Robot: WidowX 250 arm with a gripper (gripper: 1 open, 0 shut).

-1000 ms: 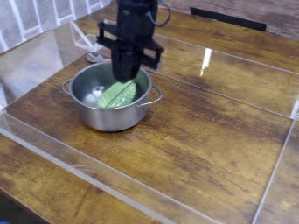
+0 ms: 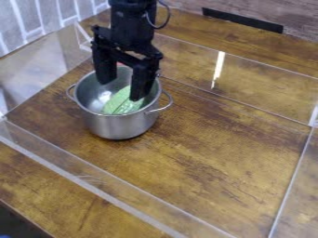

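Observation:
A steel pot (image 2: 114, 124) with two side handles stands on the wooden table. A green oblong object (image 2: 122, 106) lies inside it. My black gripper (image 2: 122, 74) is over the pot, open, its two dark fingers spread at the pot's rim level or just above, partly hiding the back of the pot's inside. I see nothing held between them.
Bare wooden table (image 2: 230, 153) spreads right and in front. Clear transparent panels edge the table at the left, front and right. A thin white strip (image 2: 218, 67) shows at the back right.
My gripper has moved left over the pot, its fingers now spread apart over the opening. The pot and green object look unmoved.

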